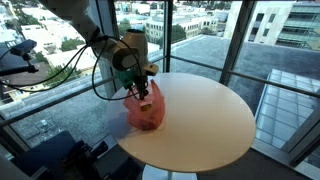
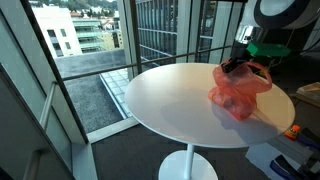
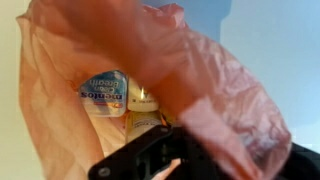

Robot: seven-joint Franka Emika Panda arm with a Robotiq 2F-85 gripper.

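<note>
A pink, see-through plastic bag (image 1: 147,113) stands on the left part of the round white table. Over its top is my gripper (image 1: 142,92), pointing down and shut. In the wrist view, crumpled plastic of the bag (image 3: 235,95) runs down to the dark fingers (image 3: 150,152), and the bag's upper part is drawn up toward them, so they appear to pinch its thin edge. Inside the bag lie a blue-and-white Mentos pack (image 3: 103,93) and a yellow-and-white item (image 3: 142,122). The exact contact at the fingertips is partly hidden.
The remaining tabletop (image 2: 165,95) is bare, with wide free room away from the bag. Tall windows surround the table. An orange object (image 2: 292,131) shows near the table's edge by the robot's base.
</note>
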